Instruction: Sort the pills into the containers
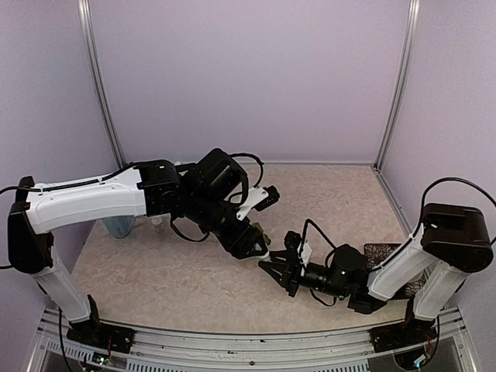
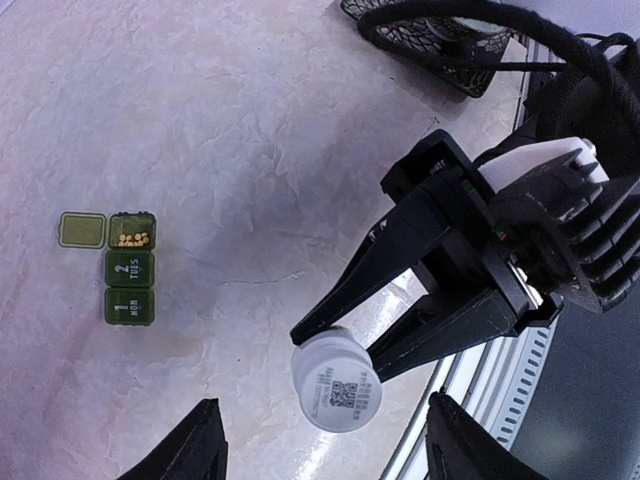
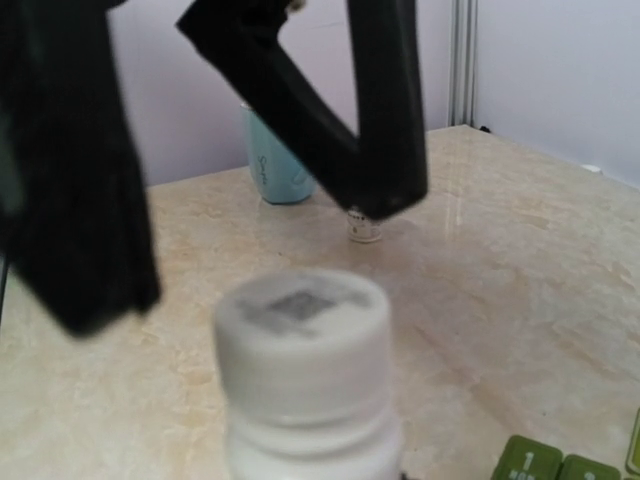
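Note:
A white bottle with a code-marked cap is upright, its cap facing the left wrist camera. My right gripper is shut on this bottle from the side. Above the cap, my left gripper has its fingers spread on either side, clear of the bottle. The right wrist view shows the bottle's cap close up, with the left fingers hanging over it. On the table lies a green pill organizer; one lidless compartment holds several small yellowish pills, and its lid is folded out.
A light blue cup and a small white bottle stand at the table's far left. A dark mesh basket sits on the right side. The table's back is clear.

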